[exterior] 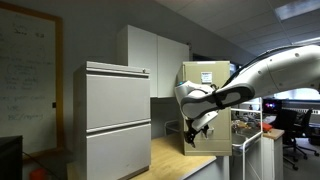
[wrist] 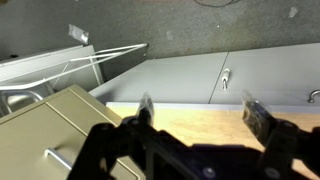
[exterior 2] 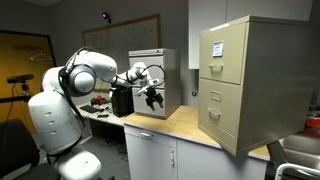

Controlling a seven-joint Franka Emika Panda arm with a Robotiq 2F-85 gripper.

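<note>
My gripper is open, its two dark fingers spread wide in the wrist view with nothing between them. Below them lie the wooden countertop (wrist: 180,122) and the pale doors of the base cabinet (wrist: 185,80). In the second exterior view the gripper (exterior 2: 154,98) hangs above the counter's left part, appearing in front of a grey drawer cabinet (exterior 2: 172,72). The tan filing cabinet (exterior 2: 222,85) stands at the counter's right, with metal handles on its front. From the first exterior view, the gripper (exterior: 200,130) overlaps that cabinet; contact is not visible.
The countertop (exterior 2: 188,124) between the two cabinets is bare. White wall cupboards (exterior: 155,62) hang behind. A wire rack (exterior 2: 298,170) sits at the lower right, and a dark monitor (exterior: 11,158) at the first exterior view's left edge.
</note>
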